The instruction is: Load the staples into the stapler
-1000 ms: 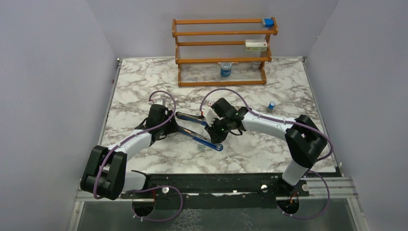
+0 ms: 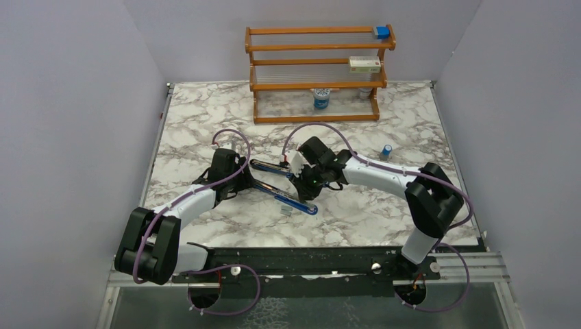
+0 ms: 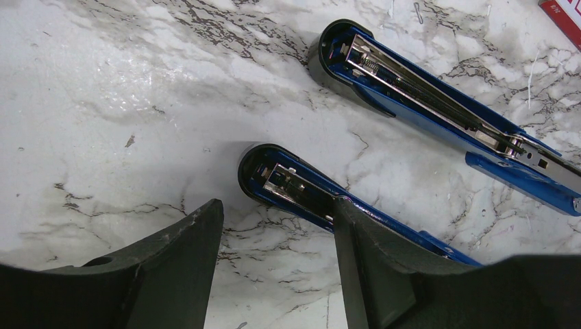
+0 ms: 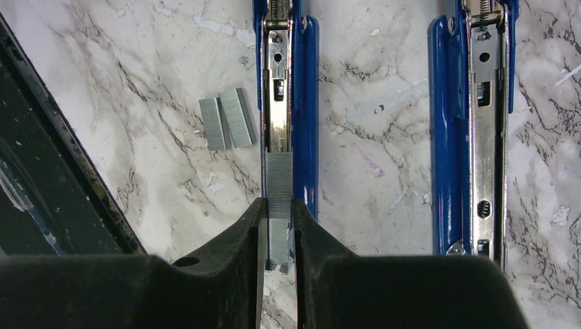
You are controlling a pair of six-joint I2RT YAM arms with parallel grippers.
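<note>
An opened blue stapler (image 2: 299, 204) lies across the middle of the table. Its metal channel (image 4: 277, 127) faces up in the right wrist view, and a grey strip of staples (image 4: 279, 175) lies along it. My right gripper is open, one fingertip on each side of that strip. At the stapler's other end, my left gripper has its fingers well apart. Its right-hand finger (image 3: 349, 233) covers part of the stapler body in the left wrist view, and nothing is clamped. Two loose staple strips (image 4: 236, 118) rest beside the stapler.
A second opened blue stapler (image 3: 425, 96) lies roughly parallel, farther back. A red box (image 3: 566, 19) shows at the left wrist view's corner. A blue-capped bottle (image 2: 386, 151) stands at the right, and a wooden shelf (image 2: 317, 86) at the back. The table's front is mostly clear.
My right gripper has shifted slightly back and to the left over the stapler. The left arm and both staplers look unmoved.
</note>
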